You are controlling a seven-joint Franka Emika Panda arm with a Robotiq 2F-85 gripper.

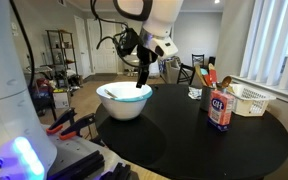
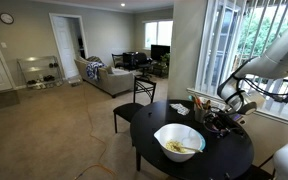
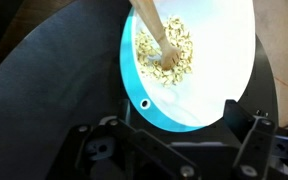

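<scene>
A white bowl with a light-blue rim stands at the table's left side. In the wrist view the bowl holds small pale pieces, and a wooden spoon rests among them. The same bowl shows near the table's front in exterior view 2, with the spoon's handle leaning over its side. My gripper is open, its fingers spread wide near the bowl's rim and nothing between them. In exterior view 1 the gripper hangs above the bowl, apart from it.
On the dark round table a red and blue carton stands at the right. Behind it are a white basket and a holder with utensils. The table's middle is bare.
</scene>
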